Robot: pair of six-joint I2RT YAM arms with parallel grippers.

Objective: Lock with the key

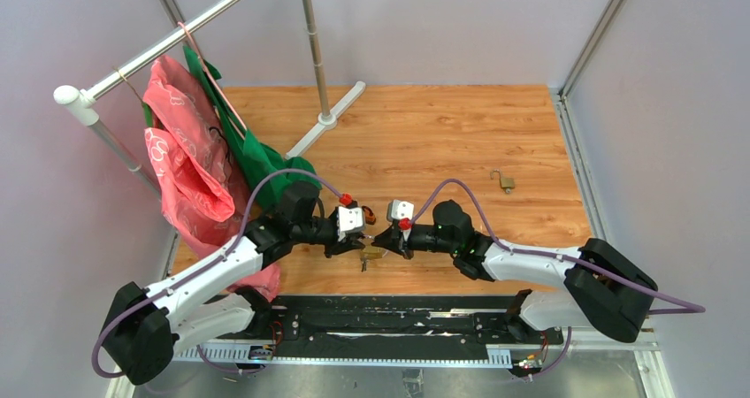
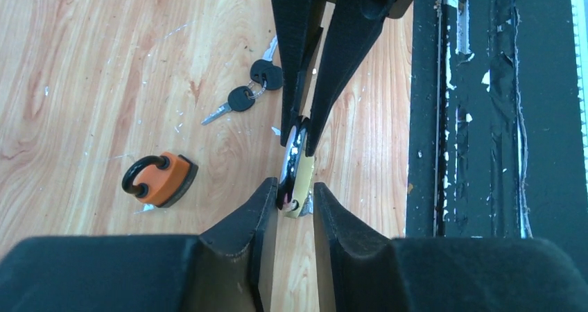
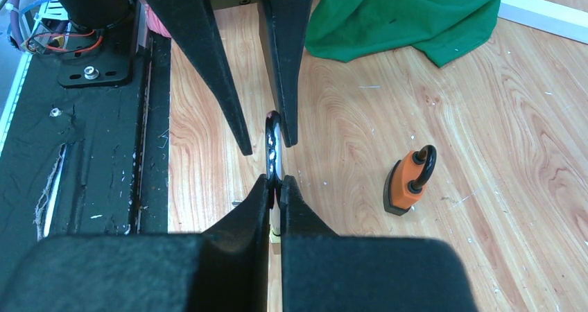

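Observation:
A brass padlock (image 2: 302, 180) with a chrome shackle (image 2: 292, 161) is between the two grippers, its shackle upright. My right gripper is shut on the shackle, which shows as a thin bar at its fingertips. From the opposite side my left gripper reaches in, part open, its fingers on either side of the shackle with gaps showing in the right wrist view. Two keys with black heads, one key (image 2: 241, 98) and another key (image 2: 266, 74), are joined by a ring on the wood. A small metal piece by the padlock is mostly hidden.
An orange padlock (image 2: 163, 179) with a black shackle stands nearby on the wood. A second brass padlock (image 1: 507, 184) lies far right with its shackle swung out. Green cloth (image 1: 265, 161) hangs from a rack at left. The back of the table holds the rack's white foot.

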